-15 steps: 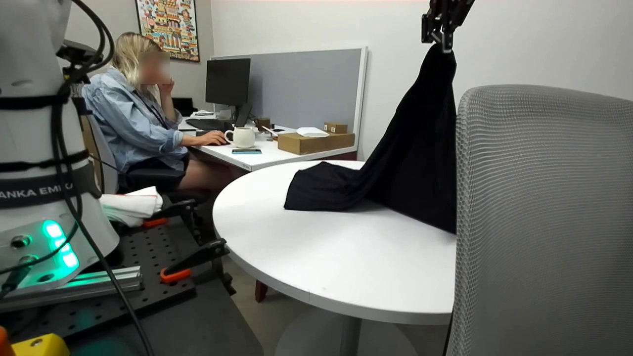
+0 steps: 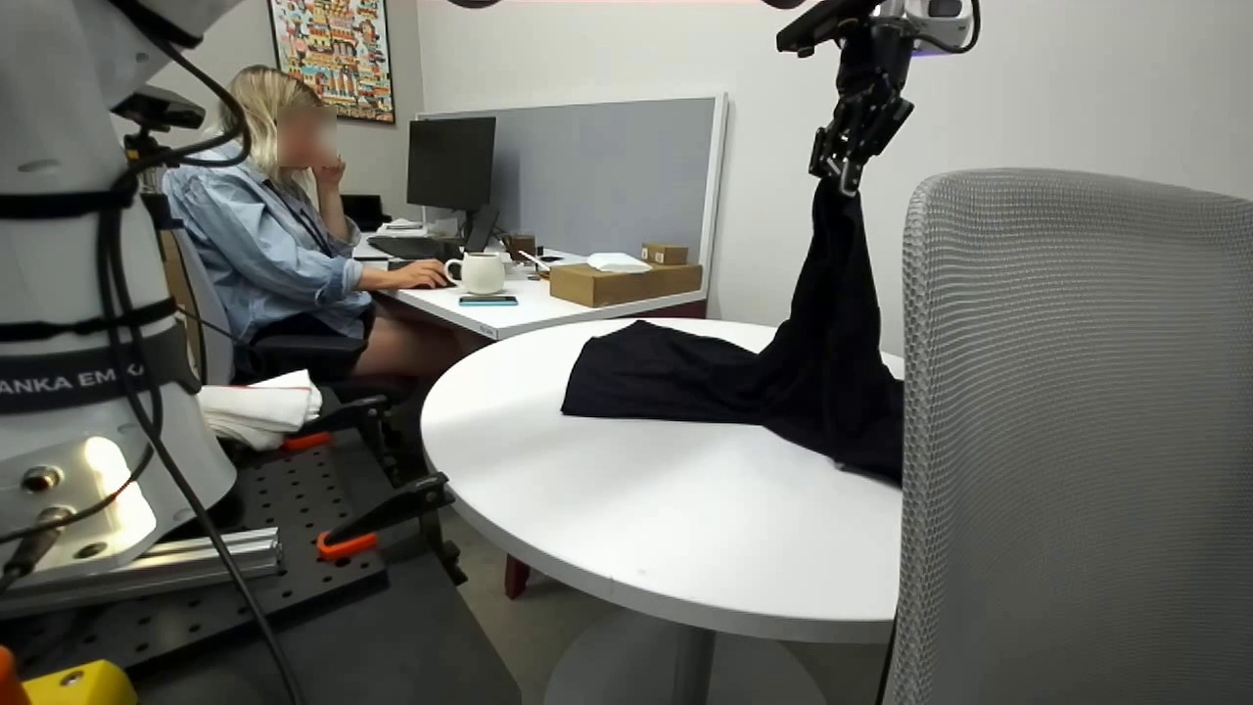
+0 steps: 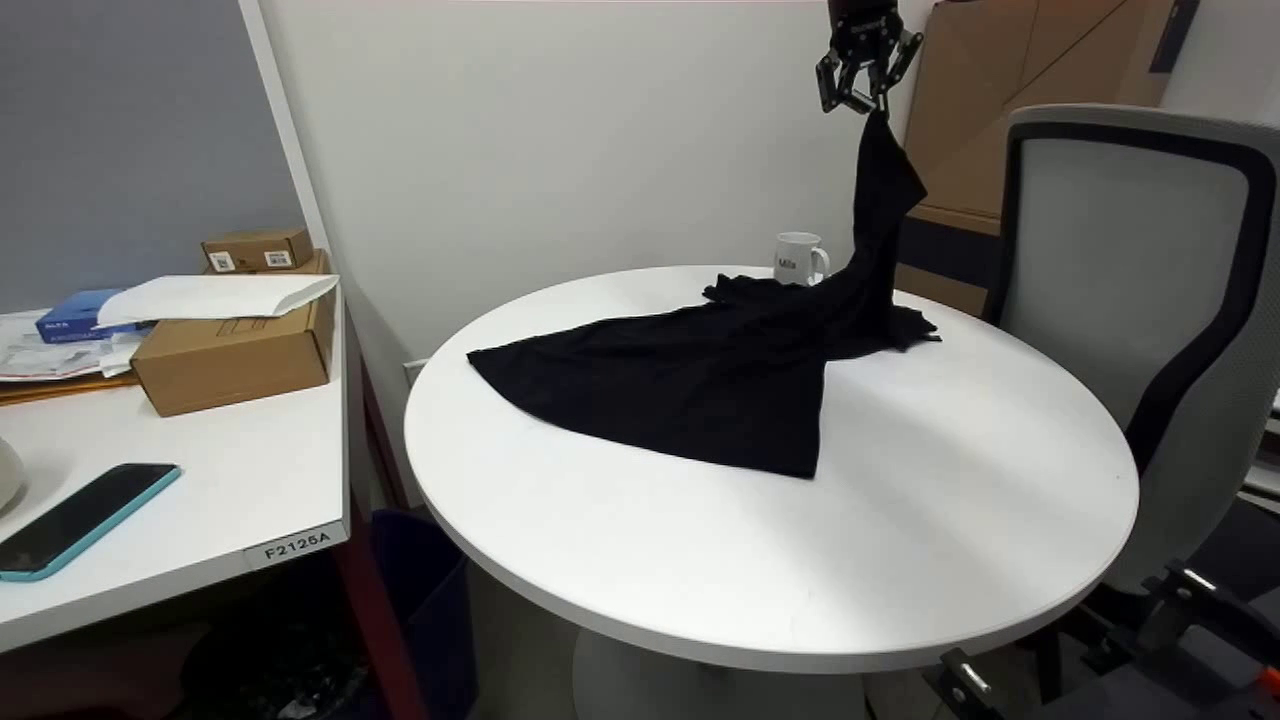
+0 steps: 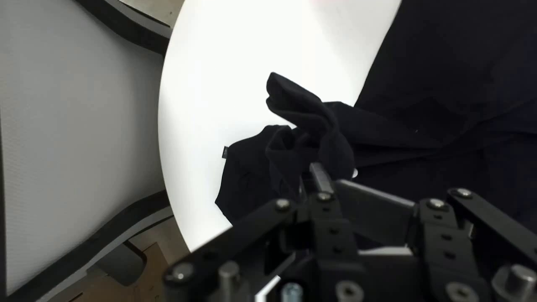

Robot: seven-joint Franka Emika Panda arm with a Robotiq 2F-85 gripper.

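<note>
A black cloth (image 2: 829, 341), which looks like a garment, hangs by one bunched part from my gripper (image 2: 837, 176) above the round white table (image 2: 658, 529). The gripper (image 3: 878, 106) is shut on the fabric, as the cloth (image 3: 672, 384) rises in a narrow column straight to its fingertips. Its other end lies spread over the tabletop toward the desk side. From the wrist view, a fold of the cloth (image 4: 302, 108) stands up just past the fingertips, and a crumpled portion rests near the table's edge with a small tag (image 4: 225, 152) showing.
A white mug (image 3: 797, 257) stands on the table behind the cloth, partly hidden by it. One mesh chair (image 2: 1081, 411) is close against the table. The table's front half (image 3: 720, 576) is bare. A person (image 2: 264, 223) sits at the neighbouring desk (image 2: 540, 315).
My gripper has come down and slightly left in exterior view 1, still with the cloth. The hanging part is lower and narrower, with more fabric gathered on the table. The base light went from green to white.
</note>
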